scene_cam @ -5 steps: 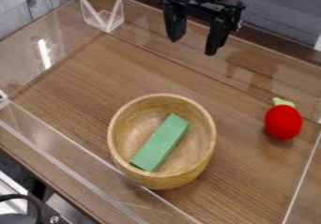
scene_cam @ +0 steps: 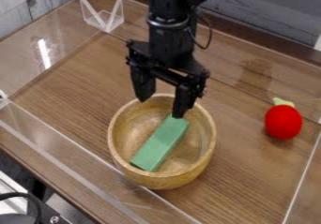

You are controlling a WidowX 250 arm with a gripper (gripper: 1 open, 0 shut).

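Note:
My black gripper (scene_cam: 164,98) hangs in the middle of the camera view, open, its two fingers spread over the back rim of a yellow bowl (scene_cam: 126,132). A green rectangular block (scene_cam: 160,143) lies inside the bowl, just below and in front of the fingers. I cannot tell whether either finger touches the rim.
A red tomato-like object (scene_cam: 282,123) with a green top sits on the wooden table (scene_cam: 63,101) to the right of the bowl. A clear small plastic item (scene_cam: 103,17) with flat panels stands at the back left. The left side of the table is largely clear.
My gripper has come down and forward from the back of the table to the bowl's back rim. The bowl, block and red object have not visibly moved.

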